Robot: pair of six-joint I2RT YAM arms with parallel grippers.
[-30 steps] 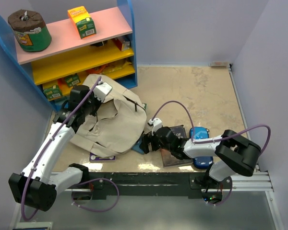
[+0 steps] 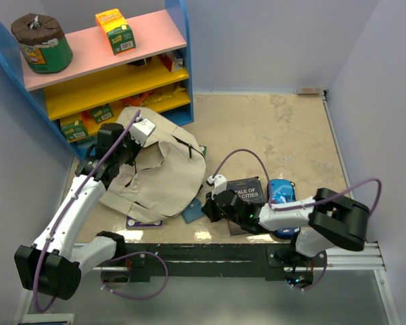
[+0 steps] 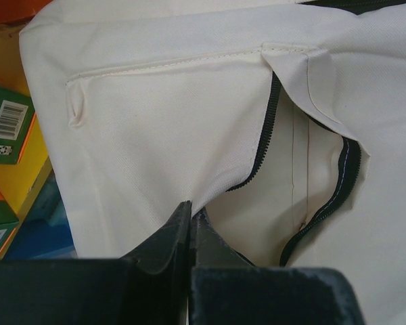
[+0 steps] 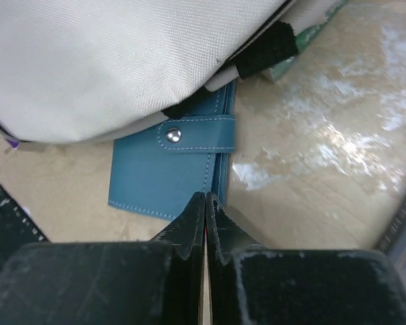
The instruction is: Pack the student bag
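Note:
The cream bag [image 2: 155, 183] lies spread against the shelf, its zipped opening partly apart in the left wrist view. My left gripper is shut at the bag's fabric edge by that opening; whether cloth is between its fingertips is hard to tell. My right gripper is shut, nothing visible between its fingers, just beside a blue snap-strap wallet [image 4: 155, 176] lying on the floor partly under the bag. A dark book [image 2: 243, 189] and a blue pencil case [image 2: 284, 193] lie at the right, partly under the right arm.
The shelf unit [image 2: 108, 88] at the back left holds boxes and a green canister [image 2: 44, 54]. A purple item [image 2: 142, 223] lies at the bag's front. The floor at the back right is clear.
The right arm has shifted slightly toward the front, uncovering more of the blue wallet in the top view. The left arm and bag are nearly unchanged.

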